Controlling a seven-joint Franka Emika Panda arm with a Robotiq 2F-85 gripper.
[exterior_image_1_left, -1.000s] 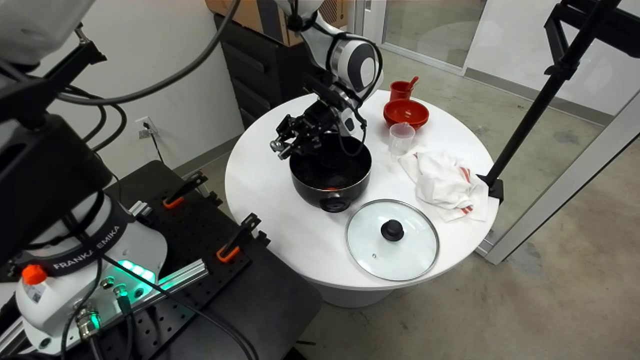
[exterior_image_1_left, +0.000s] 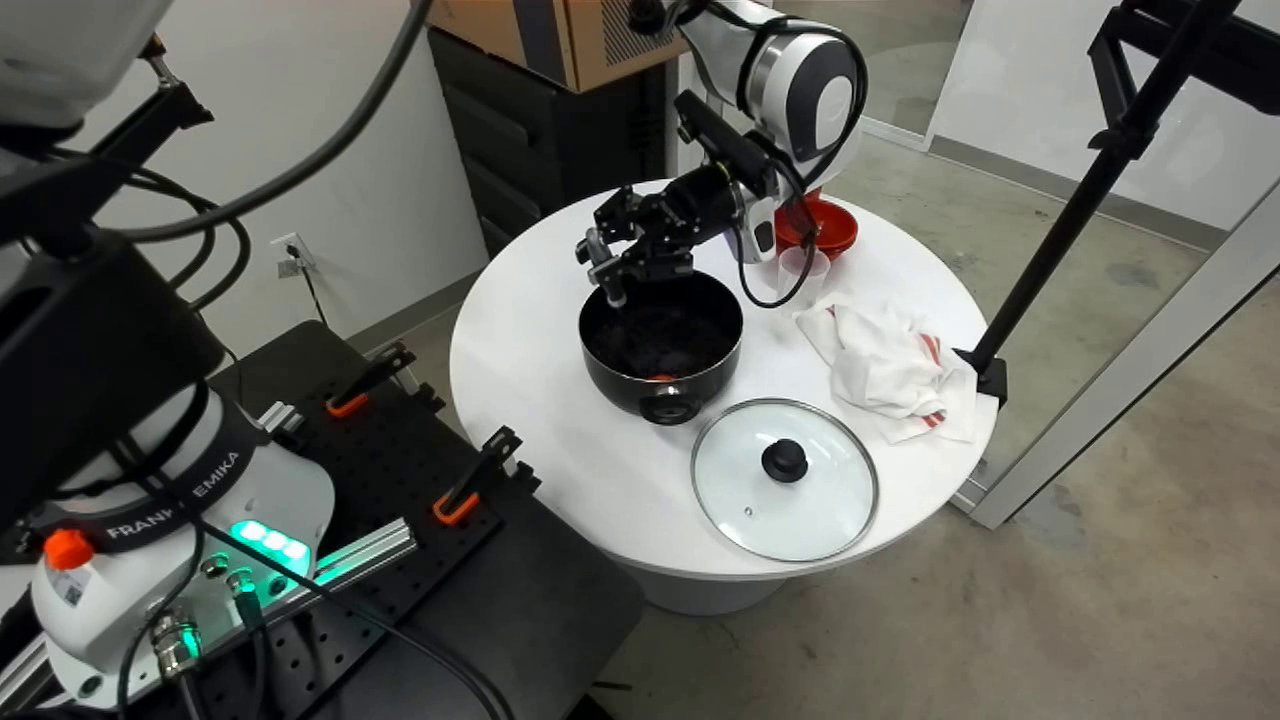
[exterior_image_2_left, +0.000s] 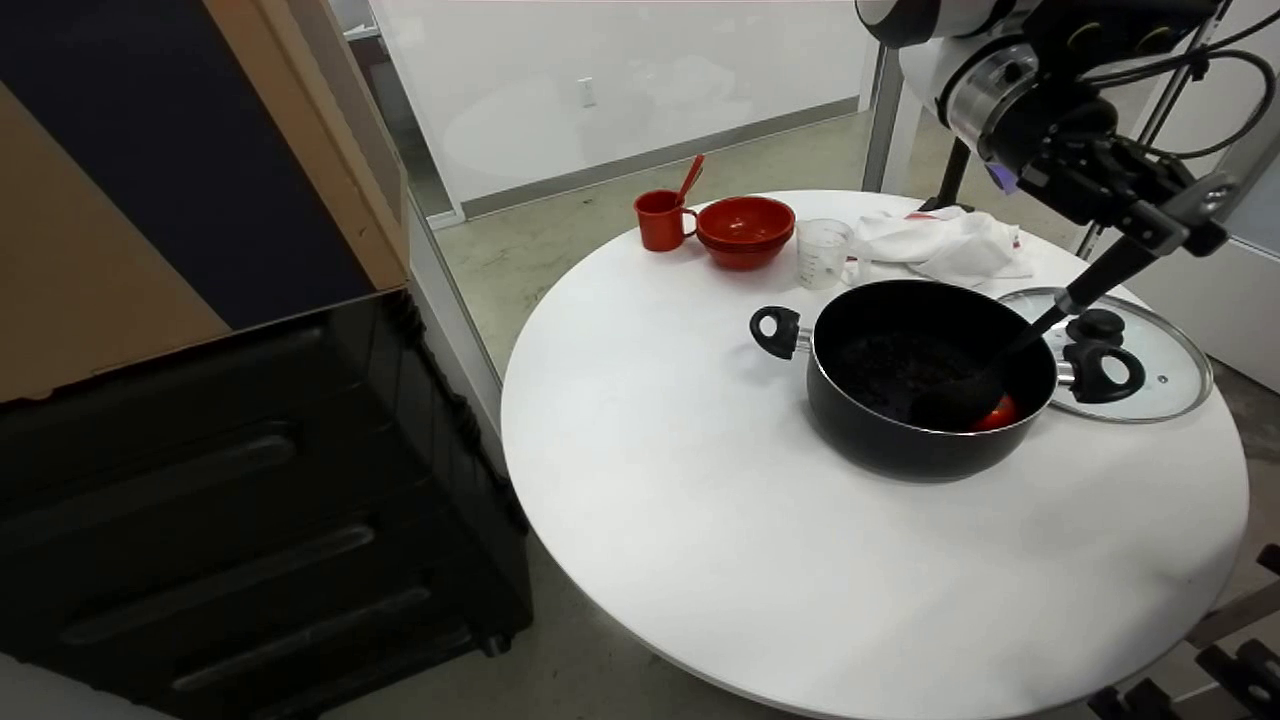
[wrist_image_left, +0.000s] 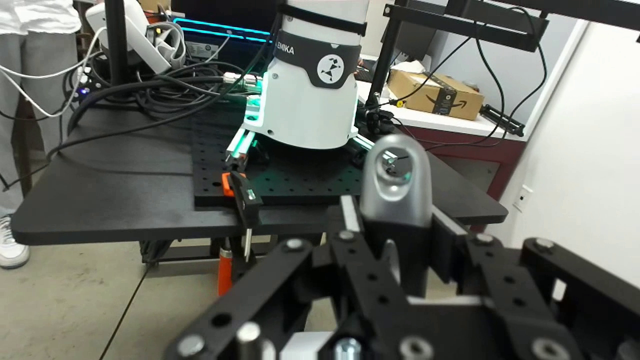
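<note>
A black ladle (exterior_image_2_left: 1098, 274) stands tilted in the black two-handled pot (exterior_image_2_left: 828, 396), its bowl down inside near the pot's floor. My gripper (exterior_image_2_left: 1182, 222) is shut on the upper part of its handle, beyond the pot's rim. From the wrist view, the grey handle end (wrist_image_left: 396, 174) with its hanging hole rises between the two fingers. A red piece (exterior_image_2_left: 998, 414) lies low in the pot beside the ladle's bowl; most of the pot's inside is too dark to make out.
A glass lid (exterior_image_1_left: 786, 504) with a black knob lies flat beside the pot. Behind are stacked red bowls (exterior_image_2_left: 745, 226), a red mug (exterior_image_2_left: 660, 222), a clear measuring cup (exterior_image_2_left: 823, 252) and a crumpled white towel (exterior_image_1_left: 894, 372). The near tabletop (exterior_image_2_left: 672, 528) is bare.
In exterior view 1 my gripper has moved to the right and the arm's wrist has swung right, now covering the red mug. The pot and lid stand where they were.
</note>
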